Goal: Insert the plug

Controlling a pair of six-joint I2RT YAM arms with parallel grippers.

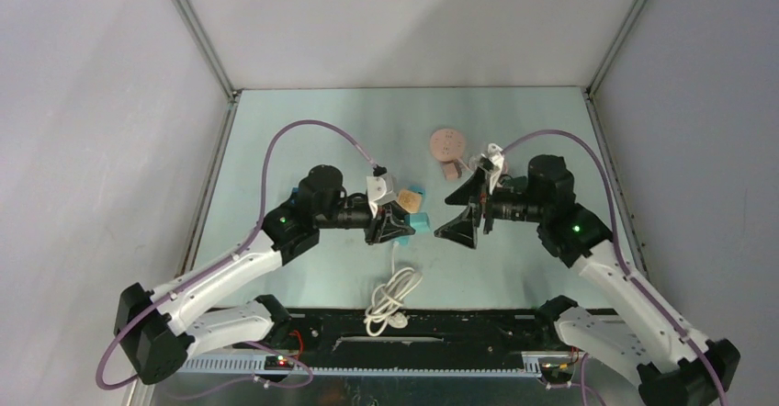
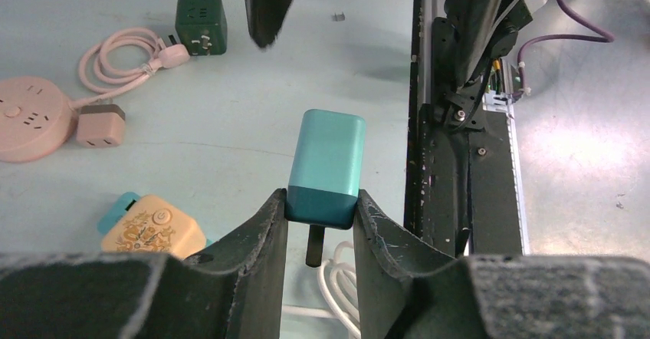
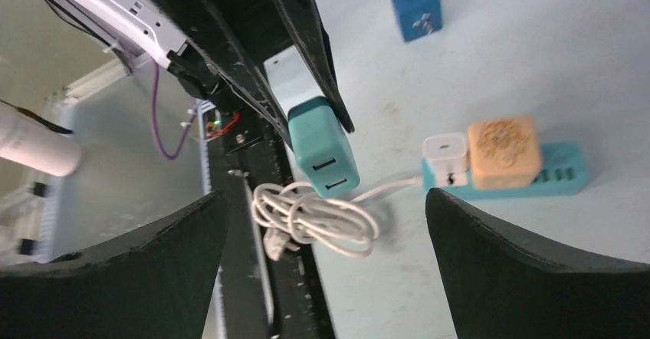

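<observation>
My left gripper [image 1: 397, 224] is shut on a teal plug, raised above the table; the right wrist view shows two slots in its end face [image 3: 326, 155]. My right gripper [image 1: 464, 208] stands open a short way to the right, facing it, nothing between its fingers. Below lies a teal power strip [image 3: 560, 170] with a wooden-looking block [image 3: 502, 151] and a white piece [image 3: 444, 151] on it, its white cable [image 1: 395, 287] coiled at the front.
A round pink socket [image 2: 27, 120], pink cube [image 2: 100, 128], pink cable and dark green cube [image 2: 201, 24] lie toward the back right. A blue cube [image 3: 415, 8] is at the left. The front-right table looks clear.
</observation>
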